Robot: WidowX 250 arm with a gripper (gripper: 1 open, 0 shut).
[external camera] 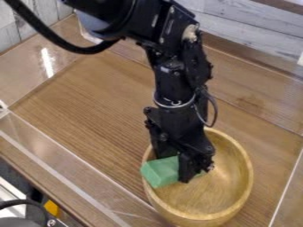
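My black gripper [180,160] reaches down into the left side of a wooden bowl [221,199] at the lower right of the camera view. It is shut on a green block [160,175], which sits low within the bowl near its left rim. The fingertips partly cover the block, so its far side is hidden.
The wooden table [83,106] is bare to the left and behind the bowl. A clear strip runs along the near left edge, with dark cables and a small yellow item beyond it at the lower left. A white plank wall stands at the back.
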